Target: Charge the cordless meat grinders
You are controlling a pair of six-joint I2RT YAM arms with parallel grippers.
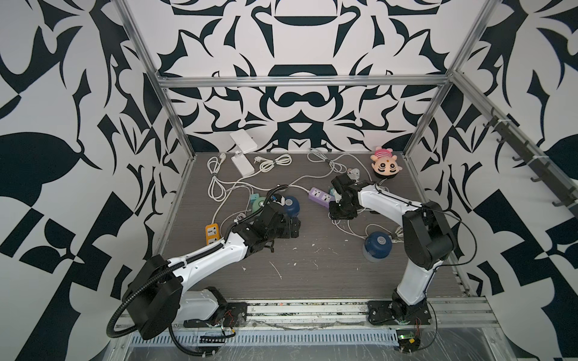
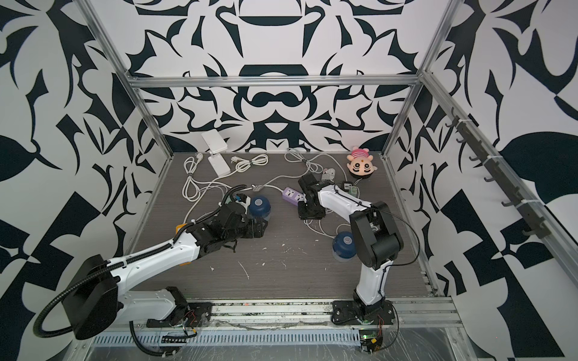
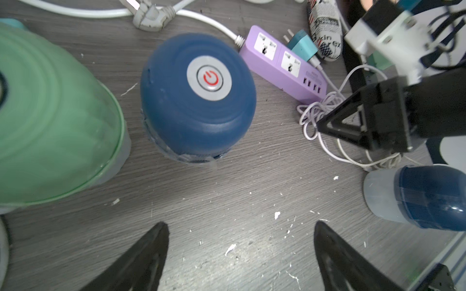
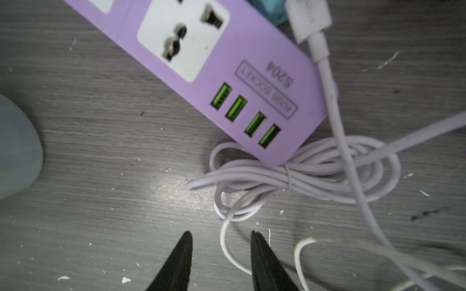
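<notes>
Two blue-topped meat grinders are in view: one (image 3: 199,97) with a red power mark stands near my left gripper, the other (image 1: 378,243) at the right front. A green grinder (image 3: 53,116) is beside the first. My left gripper is open, the first blue grinder lying ahead of its empty fingers. My right gripper is part open above bare table and a thin white cable (image 4: 230,247), with nothing visibly held. Ahead of it lies a purple power strip (image 4: 271,72) with USB ports, over a coiled white cable (image 4: 330,177).
A teal plug adapter (image 3: 302,45) lies by the strip. An orange power strip (image 1: 212,232) is at the left, white boxes (image 1: 242,164) and coiled cords (image 1: 277,161) behind. A doll (image 1: 385,163) sits at the back right. The front middle is clear.
</notes>
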